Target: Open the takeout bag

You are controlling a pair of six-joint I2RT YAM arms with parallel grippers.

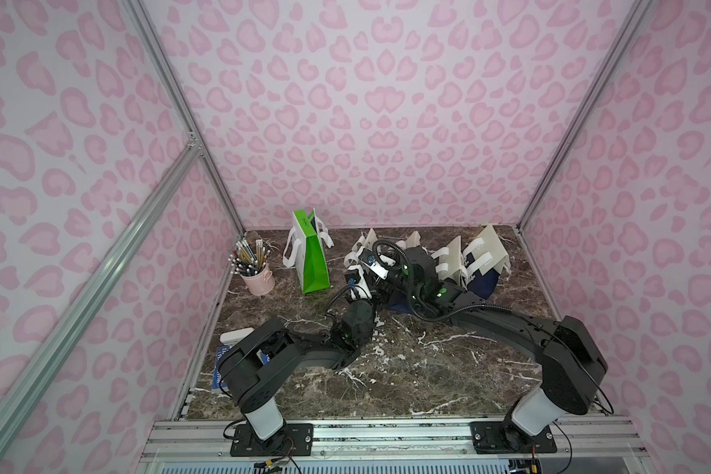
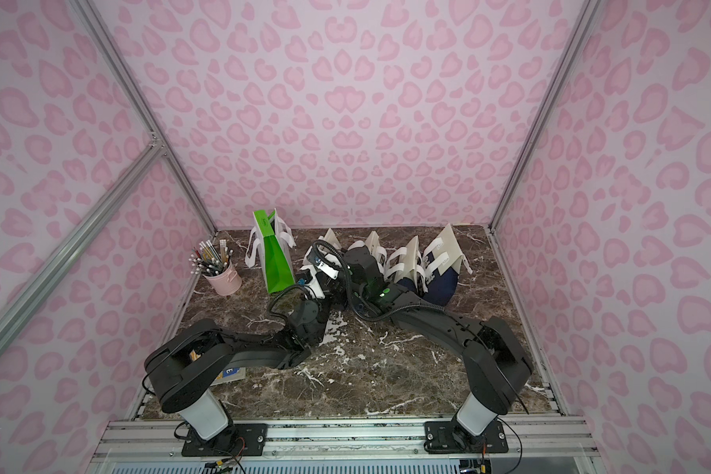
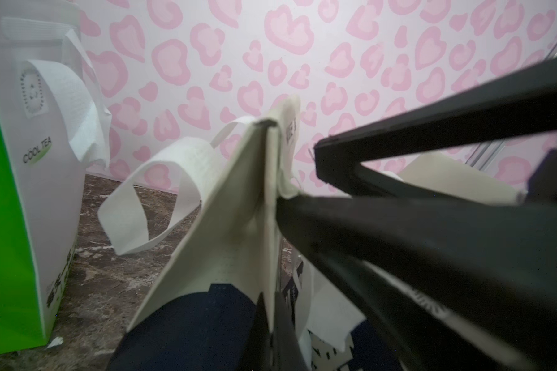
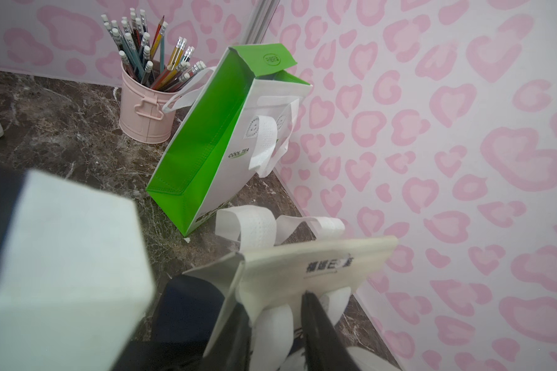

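Observation:
The takeout bag [image 3: 235, 235], cream on top and navy below, stands in the middle of the row, largely hidden by my arms in the top views. Its thin upright edge runs down between the fingers of my left gripper, which is shut on it. From the right reaches my right gripper, part open beside the printed cream panel [image 4: 315, 272]. One of its dark fingers [image 3: 352, 216] appears to meet the bag's top edge. A white strap [image 4: 273, 334] shows between the right fingers; whether they touch it I cannot tell.
Close on the left stands a green and white bag [image 1: 314, 256], with a pink pencil cup [image 1: 258, 282] beyond it. More cream and navy bags [image 1: 486, 256] stand to the right. The marble table [image 1: 418, 379] is clear in front, except for a blue packet and a white object at the left.

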